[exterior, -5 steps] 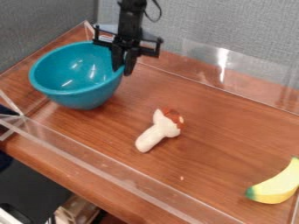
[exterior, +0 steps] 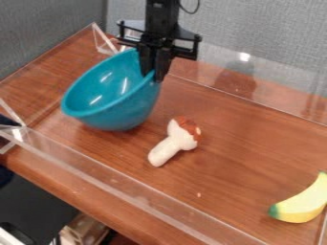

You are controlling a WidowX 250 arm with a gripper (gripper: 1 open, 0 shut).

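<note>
My gripper (exterior: 153, 63) is shut on the right rim of a teal bowl (exterior: 105, 98), which is tilted toward the left on the left part of the wooden table. Below and right of the bowl lies a white toy mushroom (exterior: 173, 145) with a red-speckled cap. A yellow toy banana (exterior: 303, 200) lies at the right front.
A clear low barrier (exterior: 255, 80) runs along the table's back, with more along the left and front edges. The middle and right of the wooden surface (exterior: 243, 144) are mostly free.
The gripper has moved to the right with the bowl, which has shifted right and down in view and become more steeply tilted. The mushroom and banana are unchanged.
</note>
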